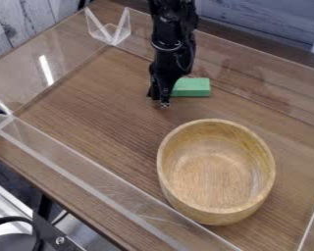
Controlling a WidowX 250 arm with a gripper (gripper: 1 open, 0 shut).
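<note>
My black gripper [163, 96] reaches down from the top centre of the camera view to the table, its tip low over the wood beside a green block [191, 87]. The gripper covers the block's left part. It looks shut, and I see nothing held between its fingers.
A large wooden bowl [215, 169] stands at the front right of the table. Clear plastic edging runs along the left and front, and a clear plastic frame shape sits at the back left. Black cable lies at the lower left corner. The middle-left of the table is clear.
</note>
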